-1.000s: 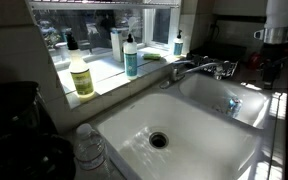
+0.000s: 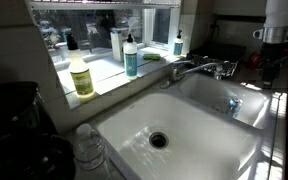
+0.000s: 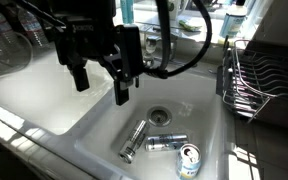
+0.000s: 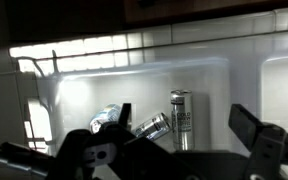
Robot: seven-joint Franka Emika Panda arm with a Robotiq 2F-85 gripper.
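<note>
Three cans lie in a white sink basin [image 3: 209, 110]. One silver can [image 3: 132, 141] rests at an angle, another silver can [image 3: 167, 142] lies beside it, and a blue-and-white can [image 3: 189, 161] is nearest the front right. My gripper [image 3: 101, 88] hangs above the sink, its fingers wide apart and nothing between them. From the wrist, one dark silver can [image 4: 181, 122] appears below the gap of the gripper. A second can [image 4: 152, 128] and the blue-and-white one [image 4: 106, 117] are toward the left, partly hidden by a finger.
A divider separates this basin from an empty one with a drain [image 2: 158, 140]. The faucet [image 2: 194, 69] reaches over the sink. Soap bottles [image 2: 130, 58] line the sill, a clear bottle [image 2: 88, 147] stands on the counter, and a wire rack [image 3: 259, 80] sits beside the can basin.
</note>
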